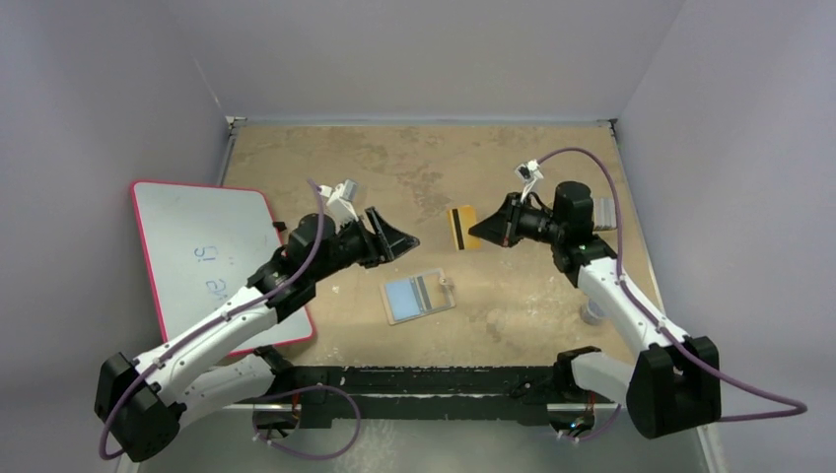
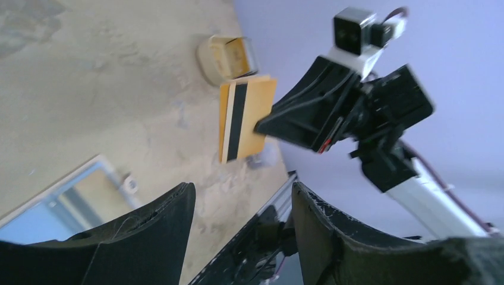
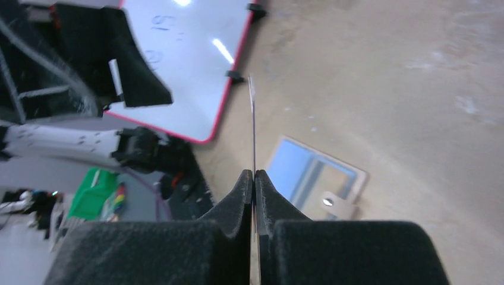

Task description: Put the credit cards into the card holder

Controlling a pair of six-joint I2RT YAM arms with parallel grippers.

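Held up over the table is a yellow credit card (image 1: 462, 229) with a black stripe, and my right gripper (image 1: 477, 233) is shut on its edge. From the left wrist the striped face of the card is plain; in the right wrist view it shows edge-on as a thin line (image 3: 252, 119) rising from the pinched fingers (image 3: 232, 205). My left gripper (image 1: 412, 243) points toward the card, a gap apart from it, with its fingers spread and empty. The clear card holder (image 1: 419, 296) lies flat on the table, a blue part at its left end.
A tan tray (image 2: 208, 62) with a yellow card inside stands at the table's right side, mostly hidden by the right arm from above. A small clear cup (image 1: 592, 311) sits near it. A whiteboard (image 1: 197, 236) leans over the left side. The table's back is clear.
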